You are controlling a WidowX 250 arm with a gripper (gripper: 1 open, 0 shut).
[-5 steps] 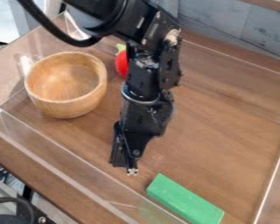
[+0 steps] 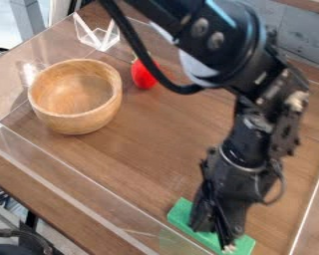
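My gripper (image 2: 218,225) is low at the bottom right, its tip over a flat green block (image 2: 189,221) and hiding part of it. The fingers look closed; whether anything is between them is hidden. A wooden bowl (image 2: 75,98) sits at the left, and a red object (image 2: 143,74) with some green lies to the right of it, partly behind the arm.
Clear low walls edge the wooden table (image 2: 143,159) at the front and left. A grey panel stands at the back. Bare wood lies between the bowl and the gripper.
The arm has moved down and to the right, from bare wood onto the green block, which it now partly covers.
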